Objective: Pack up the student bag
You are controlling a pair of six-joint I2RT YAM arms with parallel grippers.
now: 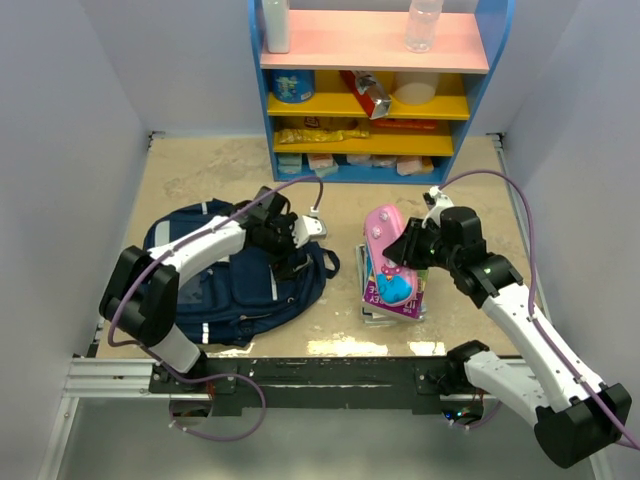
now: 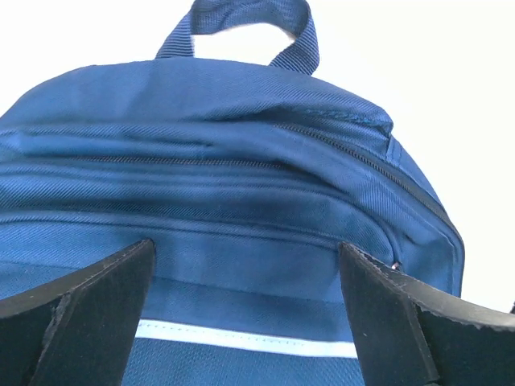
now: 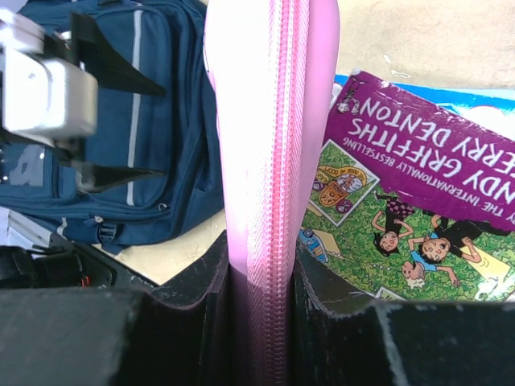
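A navy backpack (image 1: 245,300) lies flat on the left of the table, its carry loop (image 2: 249,12) toward the table's middle. Over its top end my left gripper (image 1: 292,270) stands open; in the left wrist view its fingers (image 2: 96,322) are spread above the cloth and hold nothing. A zipper (image 2: 362,157) runs across the bag there, and it looks closed in that view. Off to the right, my right gripper is shut on a pink pencil case (image 1: 385,240), gripping it from its side. Books (image 1: 400,305) lie stacked beneath the case.
Behind the table stands a blue-sided shelf (image 1: 370,100) with bottles, a blue tin (image 1: 292,86) and packets. Bare table (image 1: 330,325) separates the backpack from the books.
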